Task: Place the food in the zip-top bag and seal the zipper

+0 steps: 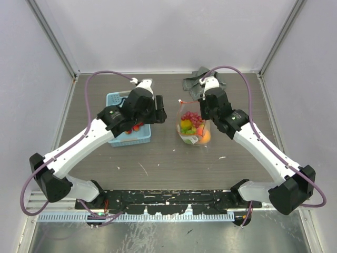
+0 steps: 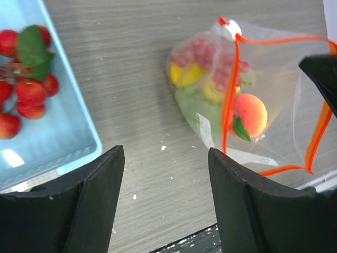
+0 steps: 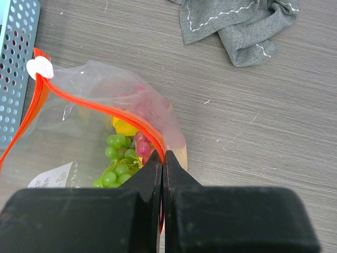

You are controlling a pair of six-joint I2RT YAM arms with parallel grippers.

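The clear zip bag (image 1: 190,129) with orange zipper holds grapes (image 3: 120,158), a peach (image 2: 247,116) and yellow fruit; its mouth gapes. My right gripper is shut on the bag's zipper edge. My left gripper stands open left of the bag, over bare table between bag and blue basket, nothing between its fingers. The blue basket (image 1: 131,138) holds red tomato-like fruit (image 2: 29,92) with green leaves.
A grey cloth (image 3: 242,31) lies behind the bag at the back. The table right of the bag and in front of it is clear.
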